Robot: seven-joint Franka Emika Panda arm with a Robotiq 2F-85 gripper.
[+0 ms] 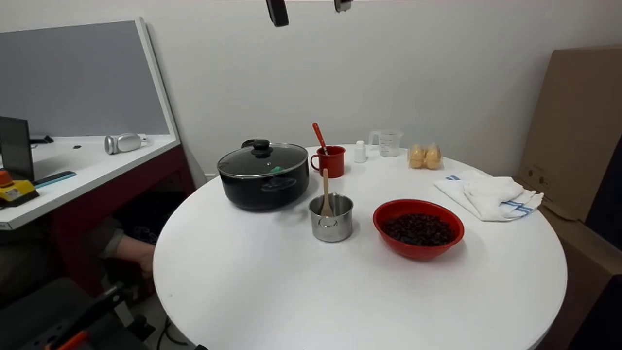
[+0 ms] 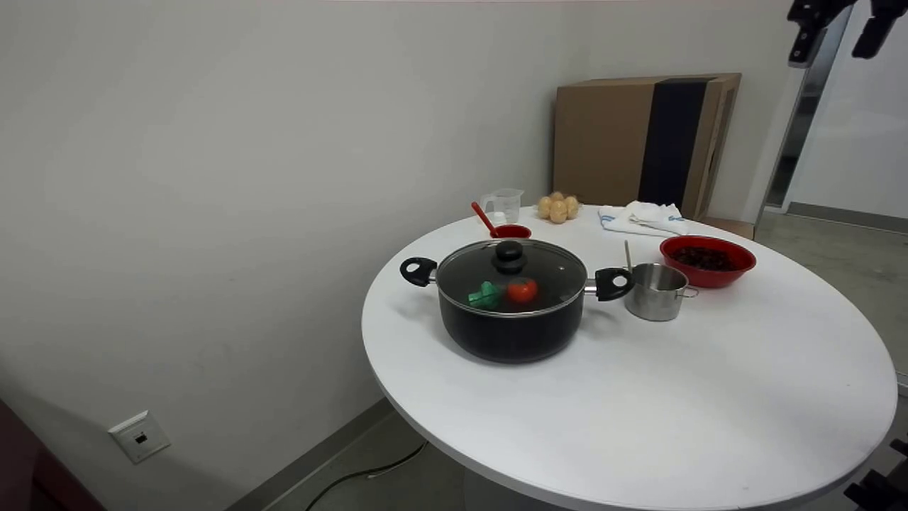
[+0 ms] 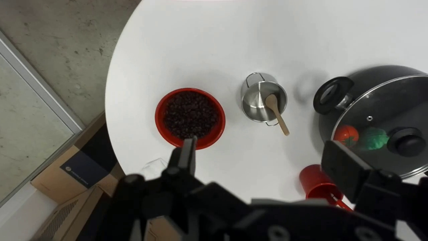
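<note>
My gripper [image 1: 310,10] hangs high above the table, its two fingers spread wide and nothing between them. In the wrist view one finger [image 3: 187,156] overlaps the near rim of the red bowl [image 3: 216,134], which is full of dark beans [image 3: 190,114]. A small steel pot [image 1: 332,227] stands mid-table with a wooden spoon [image 1: 326,192] leaning in it. Left of that in exterior view 1 is a black pot [image 1: 259,192] under a glass lid [image 2: 545,294]. Through the glass show a tomato [image 2: 521,291] and a green piece [image 2: 485,295].
Toward the back stand a red mug [image 1: 333,162] holding a red-handled utensil, a white shaker [image 1: 360,152], a clear measuring cup [image 1: 388,143] and packed eggs [image 1: 424,156]. A folded towel [image 1: 492,195] lies right. The front of the white table [image 1: 350,297] is clear.
</note>
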